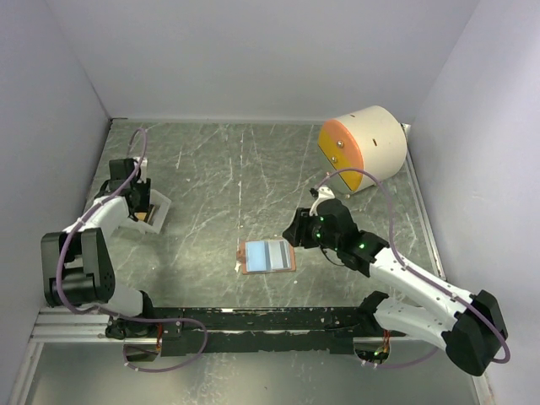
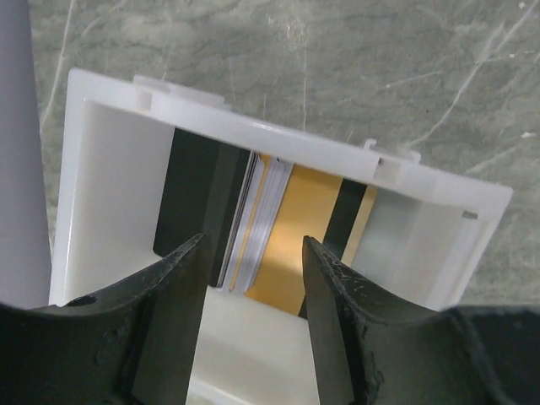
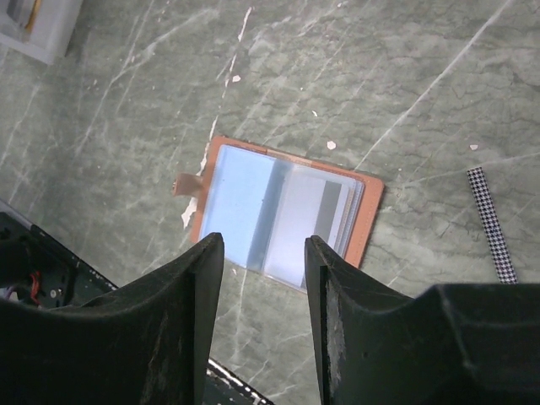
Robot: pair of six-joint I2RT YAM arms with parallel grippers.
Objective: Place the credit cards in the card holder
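Observation:
Above the white box (image 2: 236, 128) at the table's left, my left gripper stands open with nothing between its fingers. Upright cards fill the box in a row: dark cards (image 2: 196, 186), whitish ones (image 2: 268, 215) and gold ones (image 2: 297, 228); below the fingertips (image 2: 201, 245) their ends are partly covered. The card holder (image 3: 371, 198) lies open and flat near the front middle, brown-edged with clear sleeves (image 3: 295, 219) and a brown tab. By its back right corner, my right gripper is open and empty.
A large cream and orange rounded container (image 1: 375, 143) stands at the back right. A checkered strip (image 3: 492, 224) lies right of the holder. Bare marble tabletop (image 1: 228, 186) stretches between box and holder.

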